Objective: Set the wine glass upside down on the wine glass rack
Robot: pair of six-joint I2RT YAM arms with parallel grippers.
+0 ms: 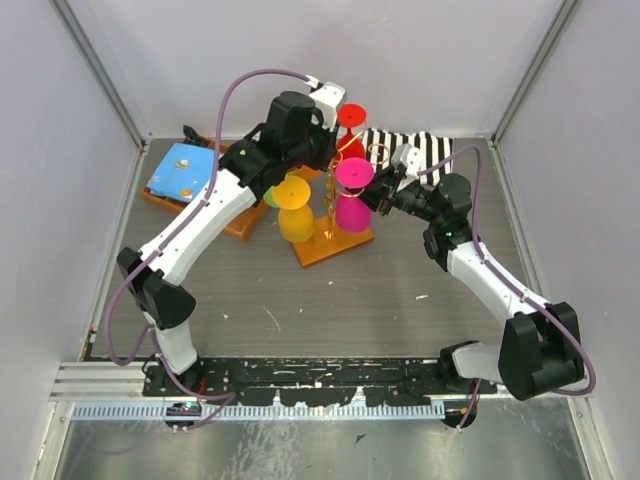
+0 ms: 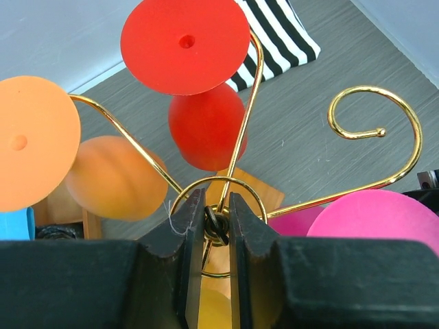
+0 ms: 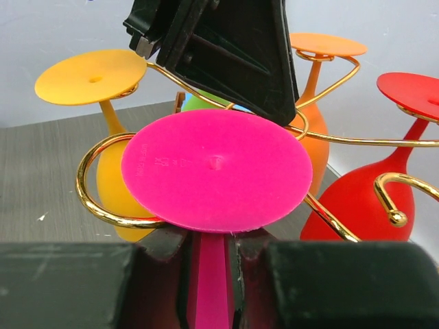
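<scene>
The pink wine glass [image 1: 353, 213] hangs upside down, its round foot [image 3: 216, 171] uppermost. My right gripper is shut on its stem just below the foot. A gold hook of the wine glass rack [image 1: 320, 247] curves round beneath that foot at its left edge; whether the foot bears on it cannot be told. At the rack's top, my left gripper has its fingers close on either side of the gold centre, apparently clasping it. Yellow [image 1: 297, 225], orange [image 2: 113, 178] and red [image 2: 206, 127] glasses hang upside down on other hooks.
An empty gold hook [image 2: 411, 137] curls out on the far right side. Behind lies a striped cloth [image 1: 410, 150]. A wooden tray [image 1: 240, 225] with a blue box [image 1: 182, 172] stands at back left. The front table is clear.
</scene>
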